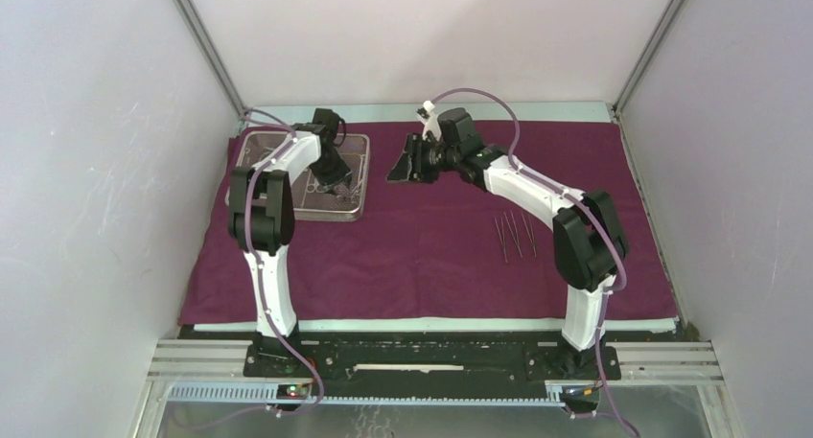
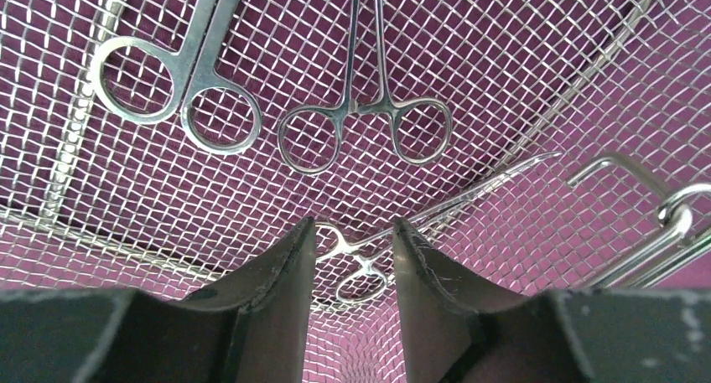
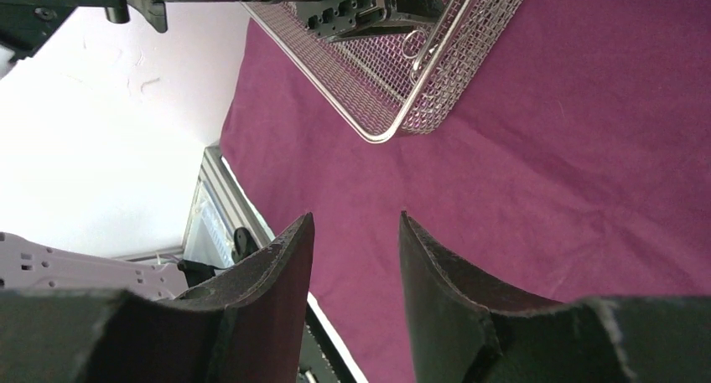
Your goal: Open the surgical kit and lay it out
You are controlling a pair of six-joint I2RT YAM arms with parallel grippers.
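A wire mesh tray [image 1: 362,184] stands at the back left of the cloth. In the left wrist view it holds large scissors [image 2: 199,77], a straight clamp [image 2: 390,108] with its two rings apart, and a curved clamp [image 2: 457,203] lying aslant by the tray wall. My left gripper is open over the curved clamp, whose rings show between and below the fingertips; it does not grip it. Right of the tray, over bare cloth, my right gripper is open with nothing between its fingers. Several thin instruments [image 1: 516,235] lie side by side on the cloth at right.
The maroon cloth [image 1: 422,265] is clear through the middle and front. A metal handle [image 2: 646,178] of the tray rises at the right in the left wrist view. My left arm [image 3: 369,10] crosses above the tray.
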